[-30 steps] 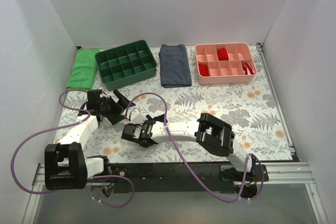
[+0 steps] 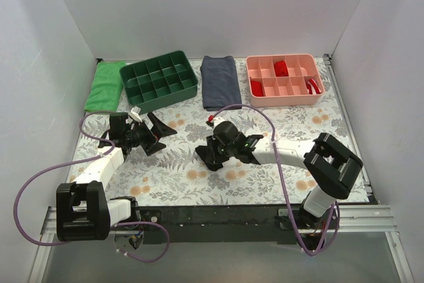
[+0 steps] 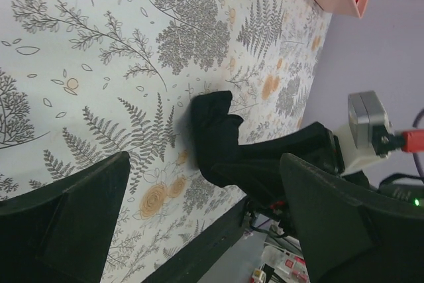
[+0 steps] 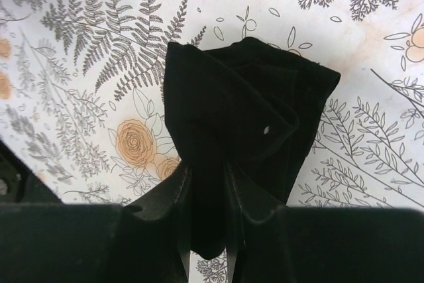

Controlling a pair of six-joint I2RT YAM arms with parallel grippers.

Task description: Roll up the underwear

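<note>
Black underwear (image 2: 207,158) hangs bunched from my right gripper, just above the floral mat at the front middle. My right gripper is shut on its near part, with a strip of fabric showing between the fingers; in the top view that gripper partly covers it. The right wrist view shows a folded-over flap at the far end. My left gripper stands open with nothing between its fingers, left of the underwear, which the left wrist view shows beyond it beside the right gripper.
A green divided tray (image 2: 149,69), a green cloth (image 2: 103,87) and a dark grey cloth (image 2: 220,81) line the back. A pink divided box (image 2: 281,99) holding red items stands back right. The mat is clear around the underwear.
The right arm has moved right and slightly back, carrying the underwear along with it. The left arm has barely moved.
</note>
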